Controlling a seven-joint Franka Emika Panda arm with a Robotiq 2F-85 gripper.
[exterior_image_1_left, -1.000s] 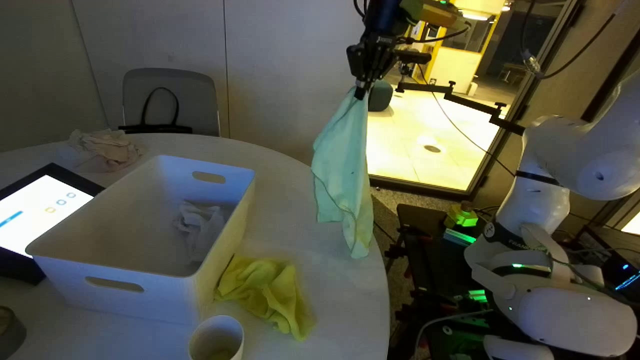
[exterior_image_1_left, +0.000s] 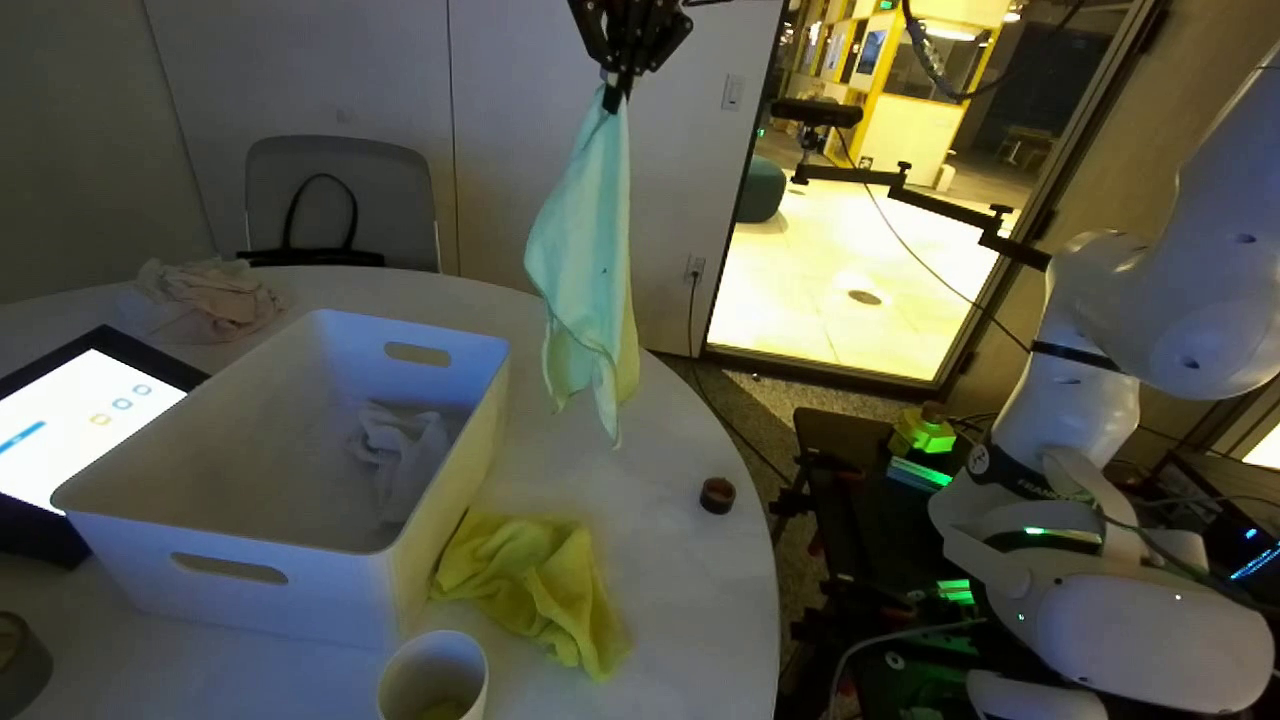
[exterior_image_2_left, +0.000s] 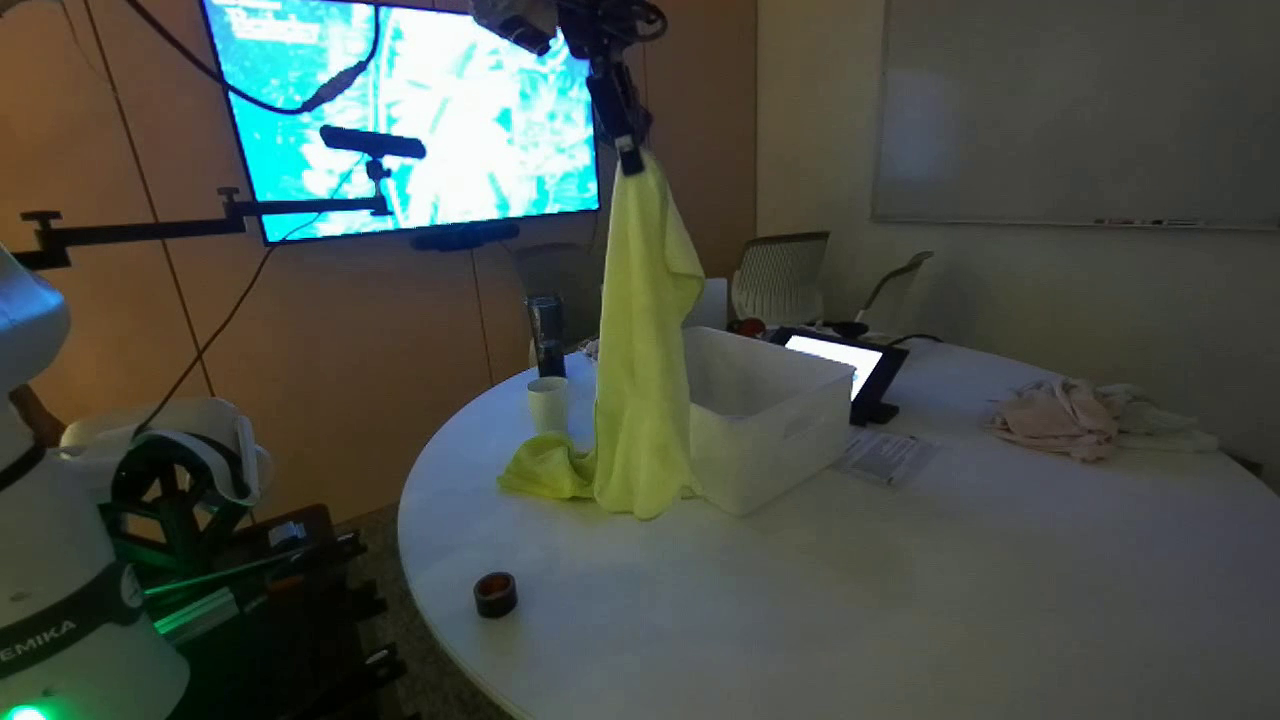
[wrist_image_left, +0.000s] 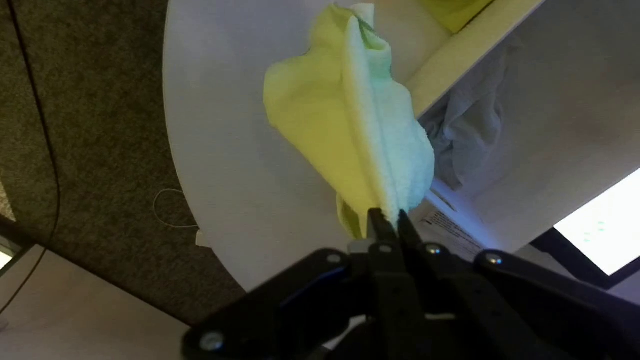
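Observation:
High over the table, my gripper (exterior_image_1_left: 615, 94) is shut on one end of a pale cloth (exterior_image_1_left: 589, 258), which hangs down in long folds. Lit from the side, this cloth looks mint in exterior view 1 and yellow-green in exterior view 2 (exterior_image_2_left: 648, 348). In the wrist view the cloth (wrist_image_left: 336, 114) spreads out beyond my fingertips, near the bin's wall. A white bin (exterior_image_1_left: 474, 450) stands on the table with a crumpled whitish cloth (exterior_image_1_left: 402, 456) inside. Against the bin's outer side lies a yellow cloth (exterior_image_1_left: 540, 588), bunched on the tabletop.
Close to the yellow cloth stands a white cup (exterior_image_1_left: 453, 672). A small dark roll (exterior_image_1_left: 717, 494) sits near the table's edge. Beside the bin is a lit tablet (exterior_image_1_left: 84, 420); a pinkish cloth heap (exterior_image_1_left: 216, 298) lies at the far side. Bare table (exterior_image_1_left: 672, 576) shows right of the bin.
In exterior view 1 my gripper has moved left and up, carrying the hanging cloth from the table's right edge toward the bin. The bin, yellow cloth and cup have stayed put.

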